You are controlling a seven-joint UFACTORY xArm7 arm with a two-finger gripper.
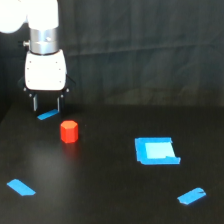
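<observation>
At the upper left my gripper [47, 103] points down with its two fingers apart, and nothing shows between them. Just below the fingertips in the picture lies a thin blue piece [48, 114]; whether the fingers stand around it or above it I cannot tell. A red block [69, 131] with a roughly hexagonal outline sits nearer the camera and a little to the right. To the right of the middle is a blue piece with a pale, whitish inner area [159, 150], low on the dark table [110, 185].
Two more small blue pieces lie flat: one blue strip [21, 187] at the front left, another blue strip [192, 196] at the front right. A dark curtain [140, 50] closes off the back. Bare table stretches across the middle and front.
</observation>
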